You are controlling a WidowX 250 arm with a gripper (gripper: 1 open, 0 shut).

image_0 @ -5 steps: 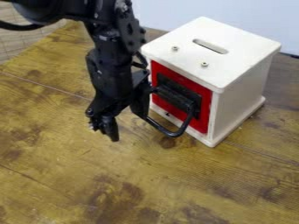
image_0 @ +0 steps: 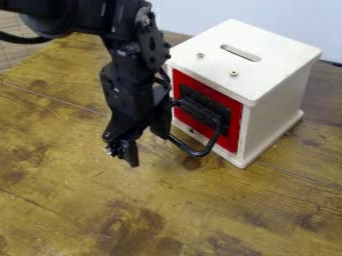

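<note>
My black gripper (image_0: 123,150) hangs low over the wooden table, left of the white box, its fingertips pointing down and apparently apart, with no object visible between them. The white box (image_0: 274,105) stands at the right; it has a slot and screws on top and a red front (image_0: 226,143) holding a dark panel (image_0: 201,105) in its middle. Part of that front is hidden behind my arm and a black U-shaped handle that is attached to the dark panel.
The wooden table (image_0: 80,210) is clear in the foreground and on the left. A pale wall runs along the back right, and a tiled floor shows at the upper left.
My arm has shifted very slightly, with its upper part a little further right and the gripper a touch lower. The box has not moved.
</note>
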